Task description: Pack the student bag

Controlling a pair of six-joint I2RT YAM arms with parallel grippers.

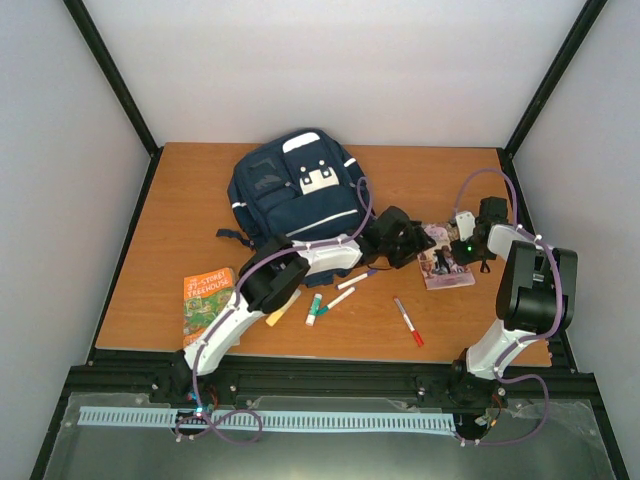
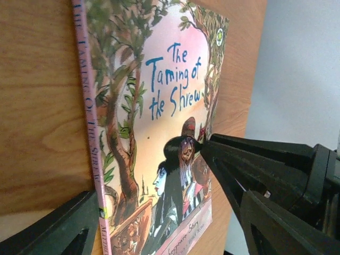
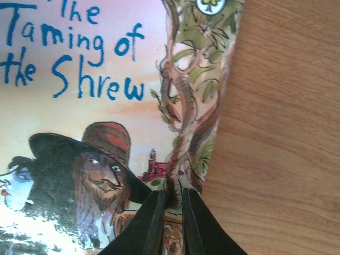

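The Taming of the Shrew book [image 1: 446, 262] lies on the right part of the table, cover up. My left gripper [image 1: 428, 240] is at its left side; in the left wrist view its fingers [image 2: 66, 226] stand well apart, one beside the pink spine and the other in front of the far side. From the right, my right gripper is shut at the book's right edge, its fingertips nearly together with a strip of the cover showing between them. The navy backpack [image 1: 290, 185] lies at the back, partly behind the left arm.
An orange book [image 1: 208, 298] lies at front left, partly under the left arm. Scattered in front of the backpack are a yellow marker [image 1: 282, 308], a green marker [image 1: 313, 310] and other pens. A red pen [image 1: 408, 322] lies alone at front right.
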